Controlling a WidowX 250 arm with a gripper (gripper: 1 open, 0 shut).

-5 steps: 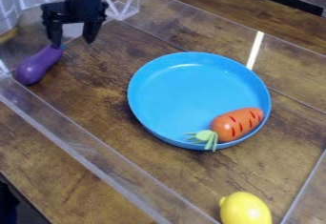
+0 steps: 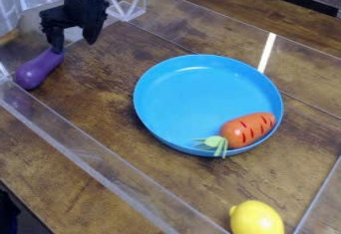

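Note:
My gripper is at the top left, dark, with its fingers apart, hanging just beyond the upper end of a purple eggplant that lies by the left side of the work area. Nothing shows held between the fingers. A blue plate in the middle right holds an orange carrot with pale green leaves at its lower right.
A yellow lemon lies at the bottom right. Clear walls or strips border the wooden surface. The wood between the eggplant and the plate is bare.
My gripper has shifted very slightly left and down. The eggplant, plate, carrot and lemon look unchanged.

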